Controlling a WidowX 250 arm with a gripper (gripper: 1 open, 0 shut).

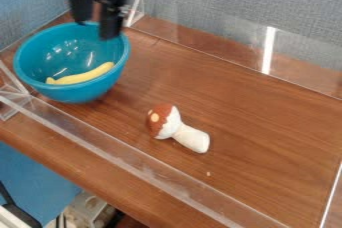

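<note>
A dark gripper (96, 12) hangs blurred at the top left, over the back of a teal bowl (88, 85); it looks open, with its fingers apart. A yellow banana-like toy (83, 75) lies inside the bowl. A toy mushroom (178, 129) with a red spotted cap and white stem lies on its side on the wooden surface, right of and nearer than the bowl.
The wooden surface (261, 122) is clear at the right. Clear plastic edging runs along the front and back, with grey and blue padded walls behind.
</note>
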